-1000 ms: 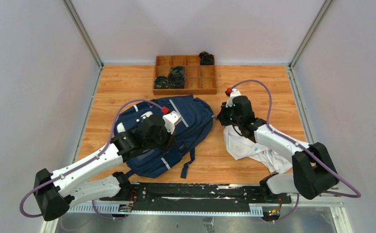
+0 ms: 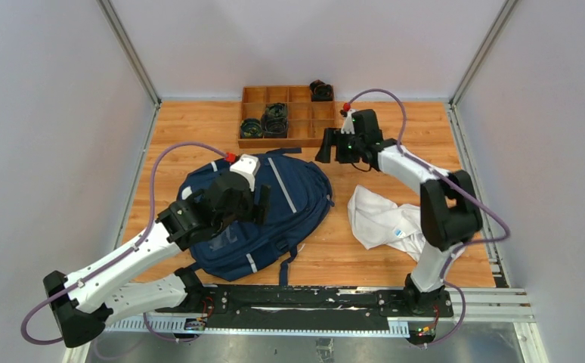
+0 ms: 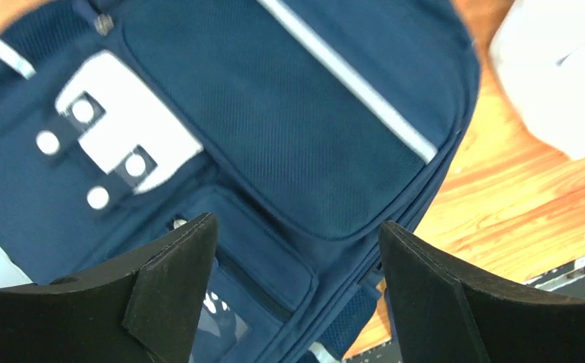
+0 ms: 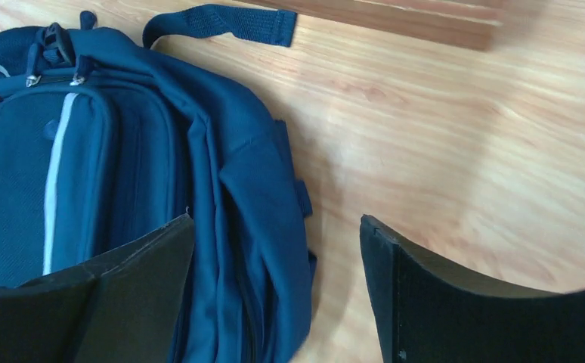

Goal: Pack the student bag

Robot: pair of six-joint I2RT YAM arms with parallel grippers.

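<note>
The dark blue bag (image 2: pixel 301 189) lies flat on the left part of the wooden table, its grey strips and white patch facing up. Over the bag's middle hangs my left gripper (image 2: pixel 261 206), open; between its fingers the left wrist view shows only blue cloth (image 3: pixel 289 151) below. My right gripper (image 2: pixel 326 153) is open above the table, near the bag's upper right side. In the right wrist view the bag's folded side (image 4: pixel 267 219) lies beneath the gap between the fingers, with bare wood beside it. Neither gripper holds anything.
A wooden compartment box (image 2: pixel 301 142) stands at the back, holding several dark rolled items (image 2: pixel 275 121). A crumpled white cloth (image 2: pixel 374 215) lies at the right, partly behind the right arm. Clear table lies at the far right.
My right gripper moved from the bag's right edge up and left toward the box, and its fingers opened. The left gripper shifted slightly up and left and opened.
</note>
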